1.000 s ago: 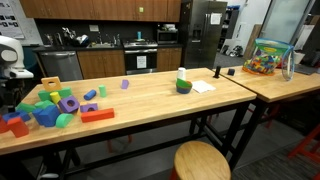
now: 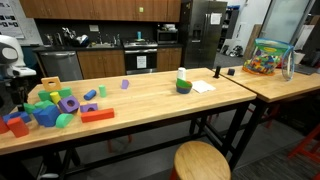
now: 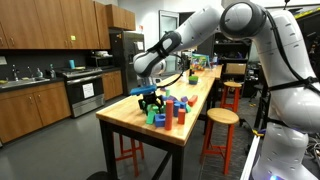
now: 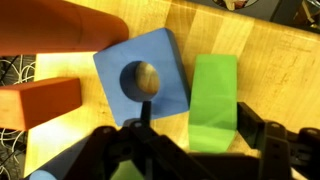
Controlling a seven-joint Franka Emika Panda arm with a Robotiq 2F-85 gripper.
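Note:
Seen from the wrist, my gripper stands open, its dark fingers (image 4: pixel 272 142) apart. A green block (image 4: pixel 214 95) lies in the span between them, close to the right fingertip. The left fingertip overlaps the lower part of a blue square block (image 4: pixel 145 75) with a round hole, just left of the green one. Whether either finger touches a block cannot be told. In exterior view 1 the white arm (image 2: pixel 11 52) reaches down at the left edge, over a crowded group of blocks; the fingertips are hard to make out there.
Red-orange blocks (image 4: pixel 50 30) crowd the wrist view's left side. Along the table's near edge lies a long red block (image 2: pixel 98 115), with a purple ring (image 2: pixel 69 104) nearby. A green bowl (image 2: pixel 184 87) stands farther right. The table's middle is mostly clear.
The arm at the left edge has shifted slightly over the last second. The blocks out on the table look unmoved.

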